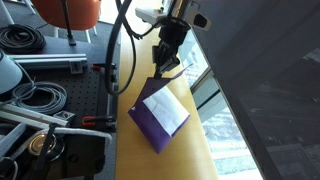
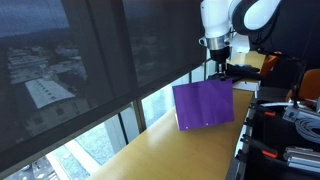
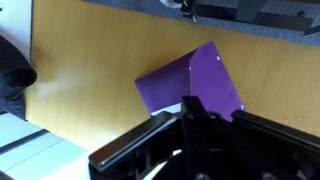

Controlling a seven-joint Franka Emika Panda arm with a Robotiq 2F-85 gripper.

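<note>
A purple folder with a white sheet on its face stands out on the tan table in exterior view 1. Its upper edge rises to my gripper, which is shut on that thin edge. From the other side, in exterior view 2, the purple folder stands tilted up from the table, its top right corner at the gripper. In the wrist view the purple folder reaches up to the close-set fingertips of the gripper, with a crease near them. The exact grip is partly hidden by the fingers.
The tan table is clear in front of the folder. Windows and a dark blind run along one side. A black cart with cables stands close by on the other, with an orange chair beyond.
</note>
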